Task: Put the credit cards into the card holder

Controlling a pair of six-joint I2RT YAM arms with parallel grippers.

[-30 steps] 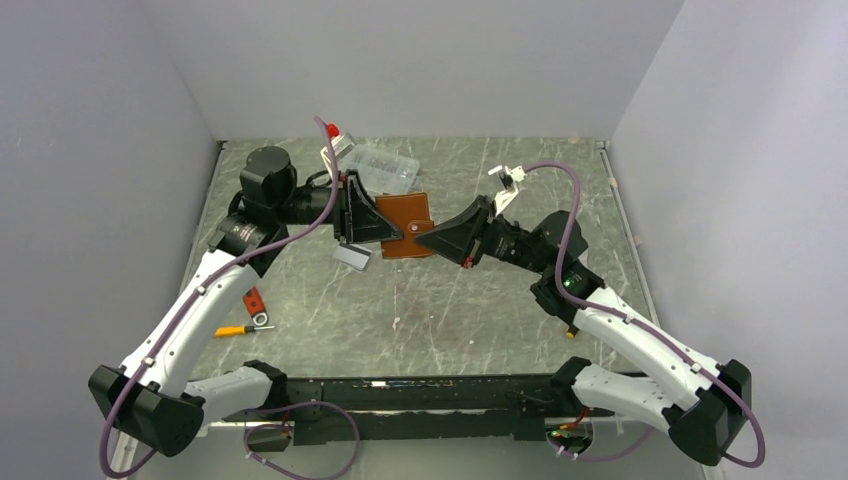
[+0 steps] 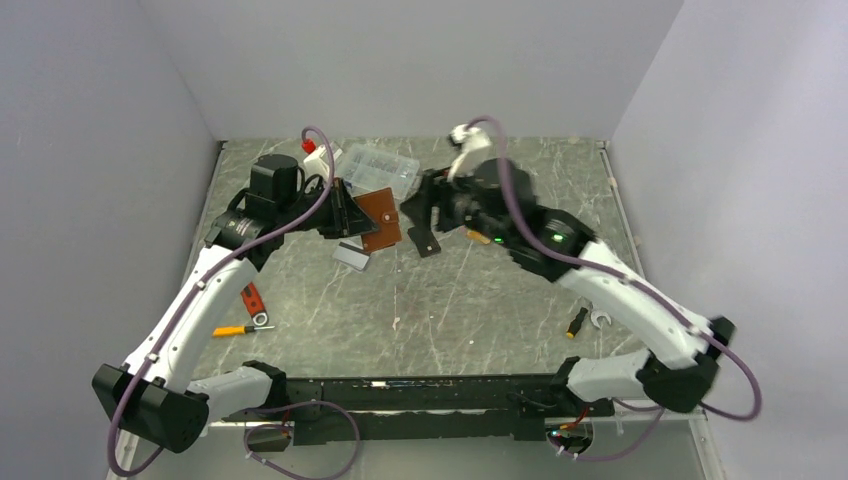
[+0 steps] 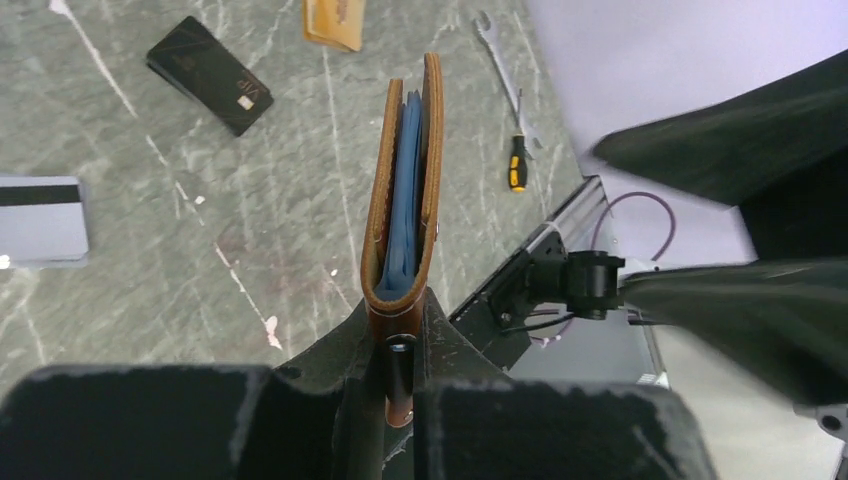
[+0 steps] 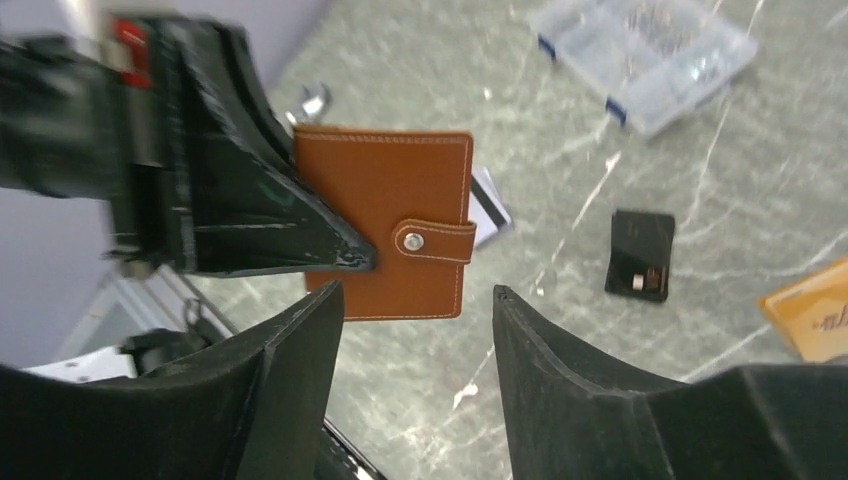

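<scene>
My left gripper is shut on the brown leather card holder, held upright, with a blue lining showing at its mouth. Its snap strap faces my right gripper, which hovers just to the right with fingers parted and nothing between them, blurred in the top view. On the table lie a black card stack, a white card with a magnetic stripe and a yellow-orange card.
A clear plastic box stands at the back. Tools lie at both sides: a red tool, screwdrivers and a wrench. The front middle of the table is clear.
My right gripper has drawn away from the card holder, opened and moved toward the back. The left gripper with the holder has shifted slightly left.
</scene>
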